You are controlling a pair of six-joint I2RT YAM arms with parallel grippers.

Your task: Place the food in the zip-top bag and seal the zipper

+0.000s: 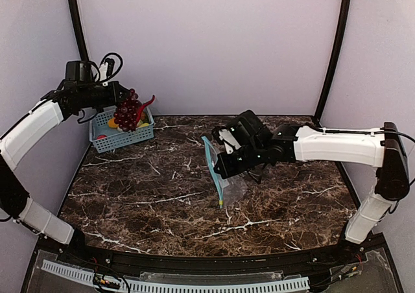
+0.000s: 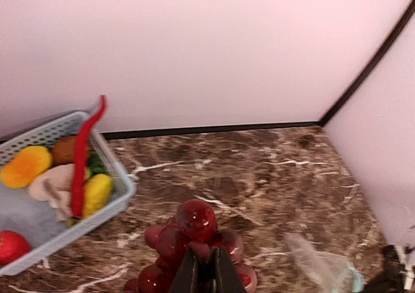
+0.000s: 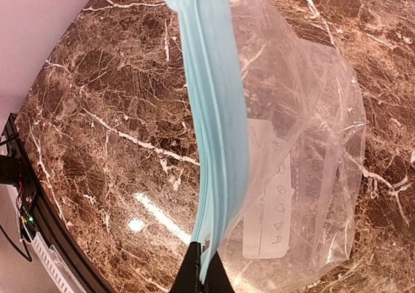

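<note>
A bunch of red plastic grapes (image 1: 129,109) hangs from my left gripper (image 1: 123,93), held above the blue basket in the top view; the grapes (image 2: 194,225) fill the lower middle of the left wrist view, with the fingertips shut on them. The clear zip bag (image 3: 305,170) with a light-blue zipper strip (image 3: 217,111) stands on the table at centre right. My right gripper is shut on the zipper strip at its edge.
The blue basket (image 1: 123,138) at back left holds a red pepper (image 2: 80,170), yellow pieces (image 2: 26,165), a red round item (image 2: 11,246) and other food. The marble table is clear between basket and bag.
</note>
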